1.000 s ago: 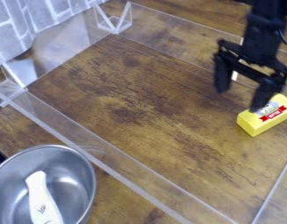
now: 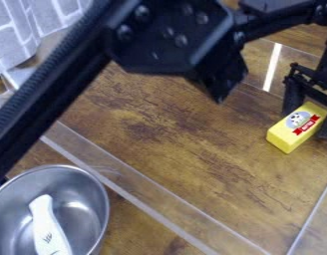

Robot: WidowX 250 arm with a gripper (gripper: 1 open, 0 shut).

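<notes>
A yellow box point(image 2: 287, 136) with a red-and-white label lies on the wooden surface at the right. The black gripper point(image 2: 307, 100) is at the right edge, down at the box's upper end; whether its fingers are closed on the box cannot be told. A large black arm link crosses the upper left of the view, hiding part of the surface.
A steel bowl point(image 2: 20, 237) with a white-handled utensil point(image 2: 48, 224) is at the lower left. Clear plastic strips edge the wooden area. A pale checked cloth point(image 2: 20, 25) is at the top left. The middle of the surface is clear.
The gripper has moved right and down to the yellow box, and the black arm link has swung much farther into the upper left of the view.
</notes>
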